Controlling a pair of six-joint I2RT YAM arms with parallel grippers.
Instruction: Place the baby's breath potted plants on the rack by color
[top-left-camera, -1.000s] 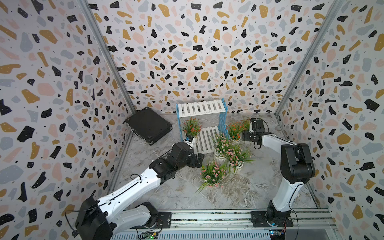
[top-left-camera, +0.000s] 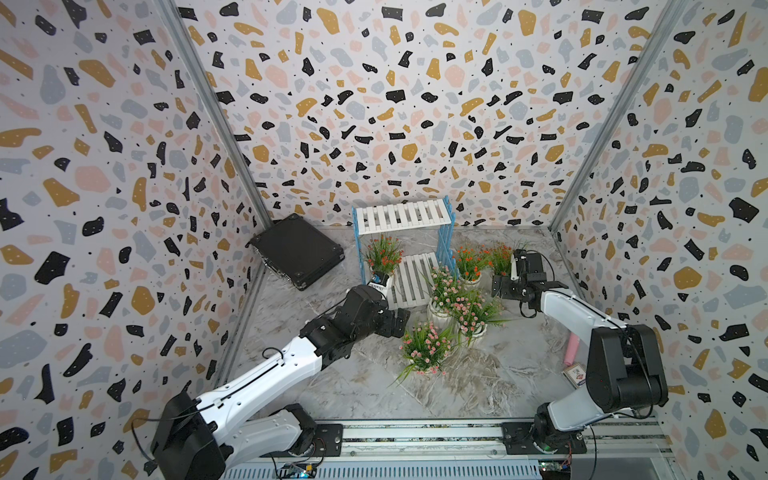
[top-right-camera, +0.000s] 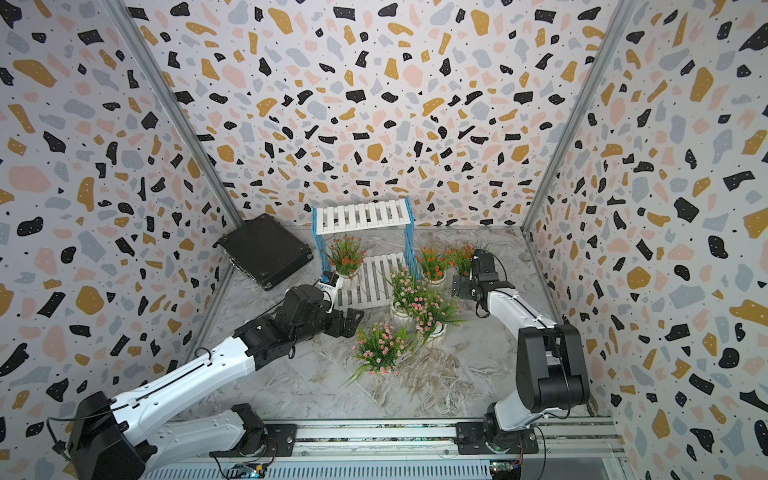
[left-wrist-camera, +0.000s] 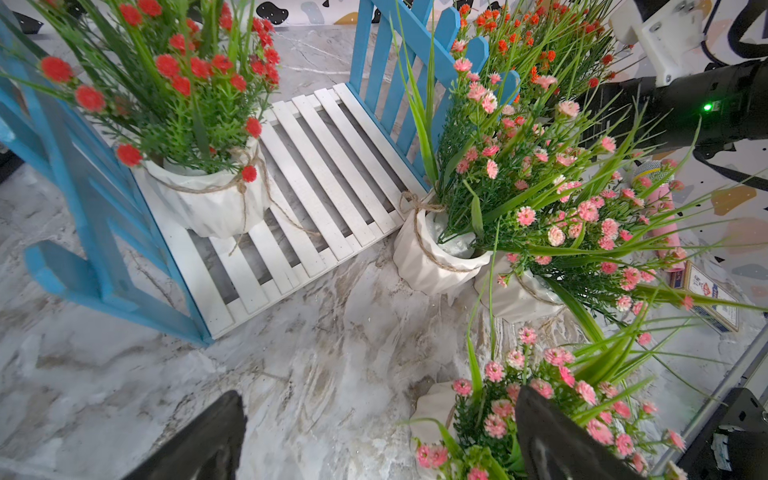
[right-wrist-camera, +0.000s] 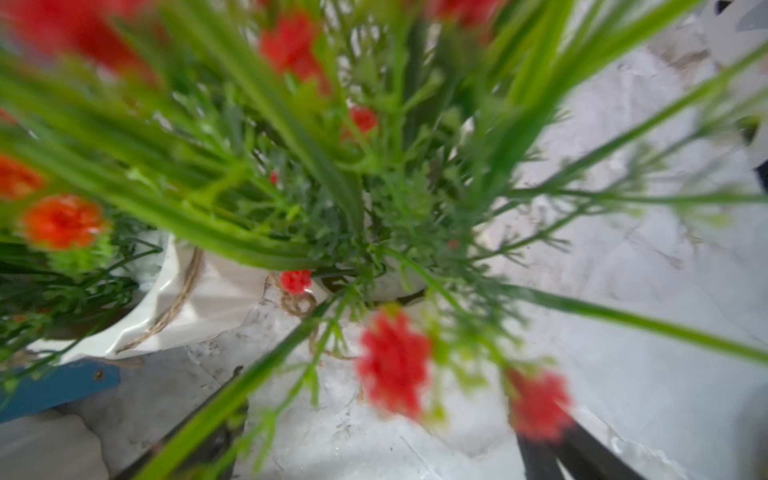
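The blue-and-white rack has two slatted shelves. On the left end of its lower shelf stands a red-flowered pot. Two more pots with red and orange flowers, one orange-red plant and one red plant, stand on the floor right of the rack. Three pink-flowered pots are in front: one pink plant by the rack's corner, another pink plant beside it, and a nearer pink plant. My left gripper is open and empty before the rack. My right gripper is open at the rightmost red plant, whose leaves hide much.
A black case lies left of the rack. A pink object and a small framed card lie near the right arm. The upper shelf is bare, and the floor at front left is clear.
My right gripper has shifted right and slightly toward the front, uncovering more of the rightmost red plant; its arm's elbow has swung outward. The left arm and the pots look unmoved.
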